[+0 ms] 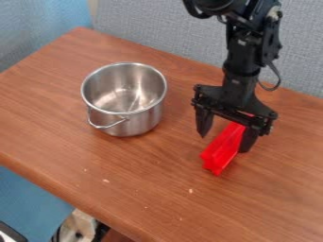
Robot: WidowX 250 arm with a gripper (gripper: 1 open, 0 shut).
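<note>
A red elongated block [220, 150] lies on the wooden table, right of centre, slanting from upper right to lower left. My black gripper [225, 128] is over its upper end, fingers apart and pointing down, one left of the block and one at its right; whether the right one touches the block I cannot tell. A steel pot [124, 99] with a wire handle stands upright at left, apart from the gripper and block.
The wooden table [113, 189] is clear in front of the pot and block. Its left edge drops to a blue floor at lower left. Grey textured walls stand behind.
</note>
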